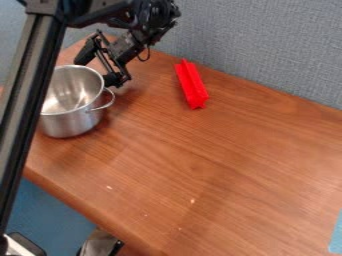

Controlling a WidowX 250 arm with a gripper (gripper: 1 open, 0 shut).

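A steel pot (pixel 70 110) with side handles stands at the left of the wooden table, partly hidden behind the arm. My black gripper (pixel 107 70) is just behind and above the pot's back right rim, open, with nothing visible between its fingers. A red oblong object (pixel 191 84) lies to the right of the gripper, near the back of the table.
The wooden table (pixel 227 170) is clear across its middle and right. A grey padded wall (pixel 267 50) runs along the back. Blue floor shows past the table's left front edge.
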